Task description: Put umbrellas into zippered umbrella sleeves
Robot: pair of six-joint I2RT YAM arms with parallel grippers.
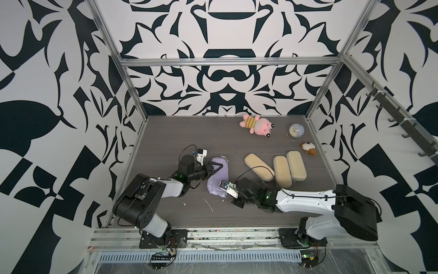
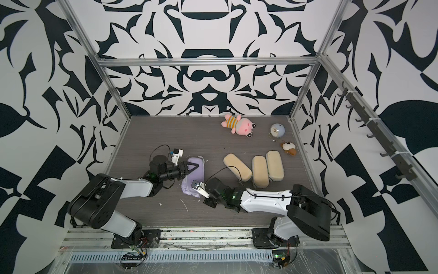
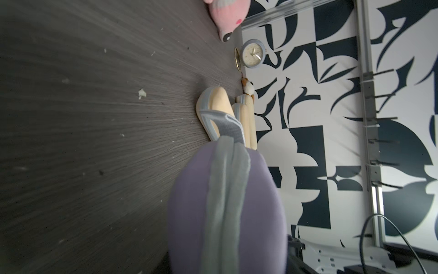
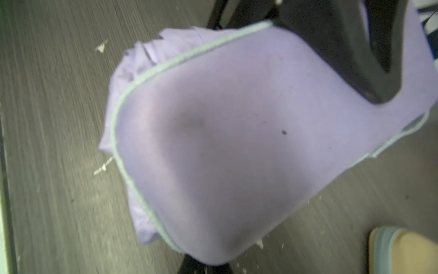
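A lilac zippered sleeve (image 1: pixel 218 175) with pale green piping, crumpled lilac fabric showing along its edge (image 4: pixel 119 82), stands centre-left over the table. My left gripper (image 1: pixel 214 167) is shut on its upper part; the sleeve (image 3: pixel 191 205) fills the bottom of the left wrist view. My right gripper (image 1: pixel 226 190) is at the sleeve's lower right end, shut; what is between its fingertips is hidden in the right wrist view, where the sleeve covers most of the picture.
Three cream cases (image 1: pixel 259 166) lie to the right. A pink striped plush (image 1: pixel 256 125), a round clock (image 1: pixel 296 130) and a small brown-white toy (image 1: pixel 308 148) are at the back right. The back left table (image 1: pixel 164 132) is clear.
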